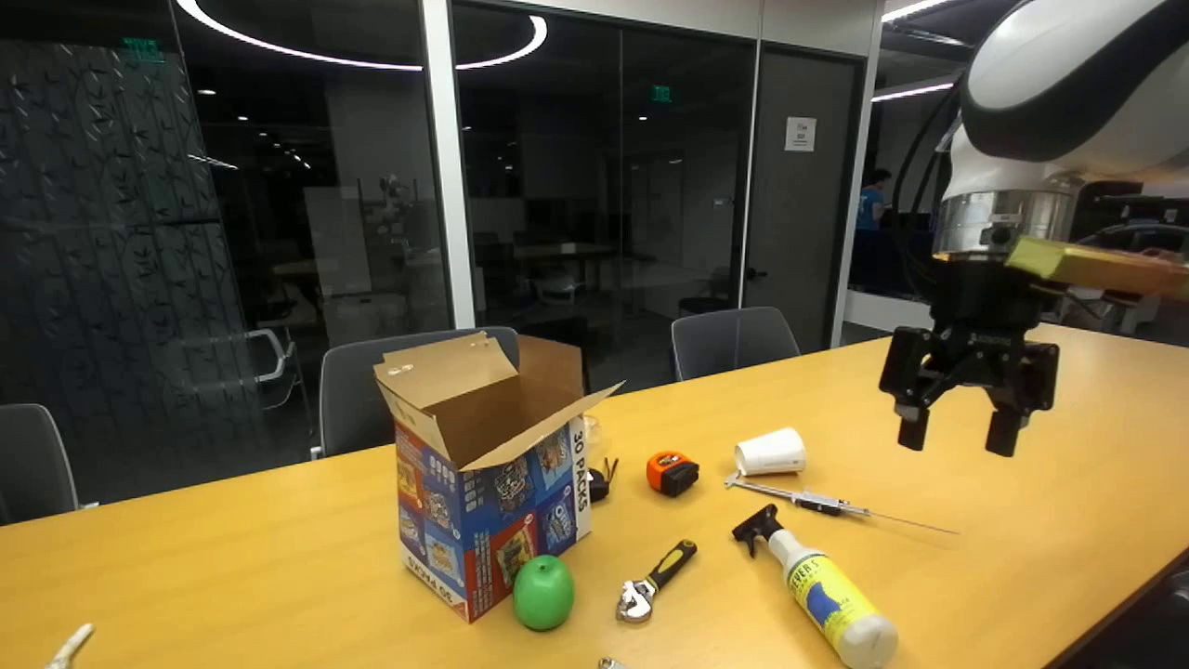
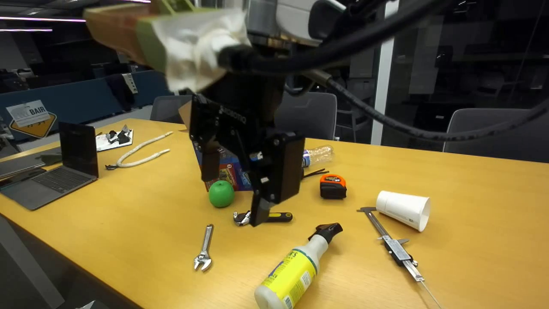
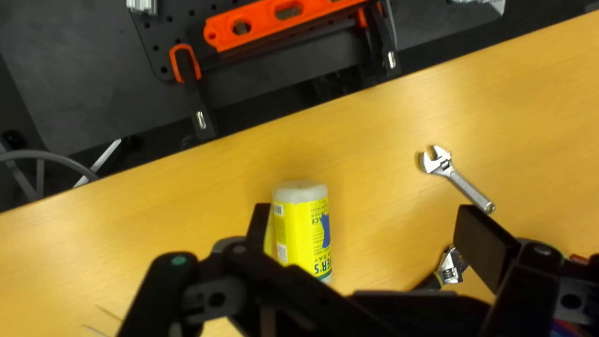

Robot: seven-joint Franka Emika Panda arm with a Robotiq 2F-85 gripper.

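My gripper [image 1: 956, 433] hangs open above the table, nothing between its fingers; in exterior view 1 it is right of the spray bottle and well above it. The yellow-labelled spray bottle [image 1: 830, 602] lies on its side, and in the wrist view its base end [image 3: 300, 224] shows beside one finger while the nozzle end is hidden. A black-and-yellow wrench [image 1: 658, 580] lies left of the bottle, near a green round object [image 1: 543, 592]. Behind them a cardboard box [image 1: 490, 479] stands with its flaps up. A small silver wrench [image 2: 205, 249] rests nearer the table edge.
An orange tape measure [image 1: 672, 474], a tipped white cup [image 1: 770, 452] and a caliper [image 1: 819, 502] lie farther back. At the far left of exterior view 2 stands a laptop [image 2: 67, 170]. Right of the caliper, the table is clear in exterior view 1.
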